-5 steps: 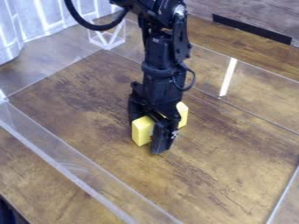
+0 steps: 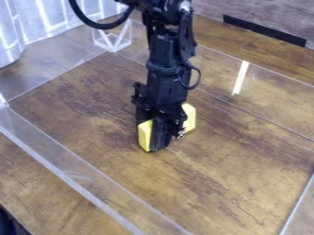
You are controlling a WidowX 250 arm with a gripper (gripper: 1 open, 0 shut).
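My black robot arm reaches down from the top centre to my gripper (image 2: 161, 128), low over the middle of the wooden work surface (image 2: 73, 165). A yellow object (image 2: 186, 117) is at the gripper, largely hidden behind its fingers, with yellow showing on both sides. The gripper is shut on it. Whether the object rests on the surface or is slightly raised is hard to tell.
The wood around the gripper is clear to the left, front and right. A pale strip (image 2: 241, 77) lies at the upper right. A white wire-like object (image 2: 110, 37) and clear plastic walls stand at the upper left, and a dark bar at the back right.
The gripper has turned and shifted slightly from where it was a second ago, with the yellow object still at it. Over the last second it has barely moved.
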